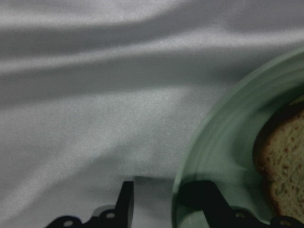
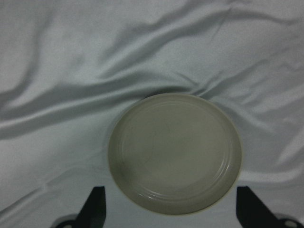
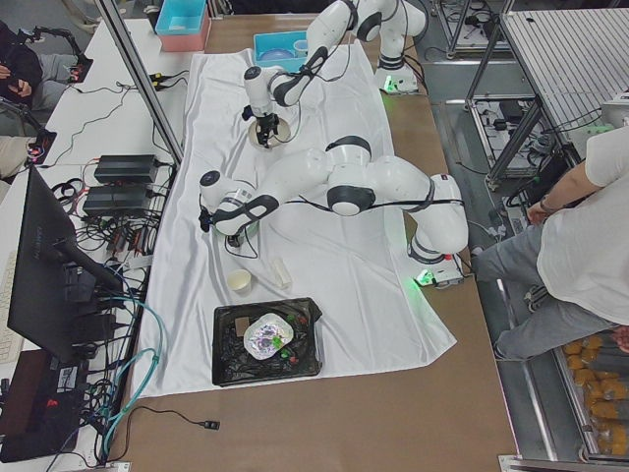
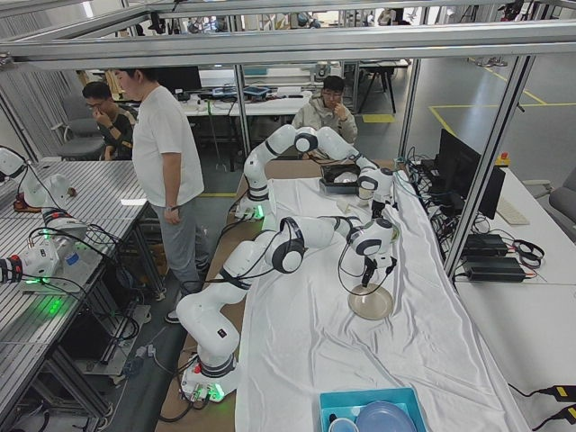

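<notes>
A green plate (image 1: 228, 118) holds a slice of brown bread (image 1: 282, 161) at the right of the left wrist view. My left gripper is open at its left edge, one finger over the plate and the other over the cloth, the plate's rim between them. My right gripper stands open above an empty beige plate (image 2: 173, 149), also visible in the camera right view. In the camera left view the left arm's head largely hides the green plate.
A cream cup (image 3: 239, 278) and a pale object (image 3: 280, 273) lie on the white cloth. A black tray (image 3: 226, 354) with a white container (image 3: 263, 339) is at the near end, a blue bin (image 4: 364, 405) at the other. A person stands beside the table.
</notes>
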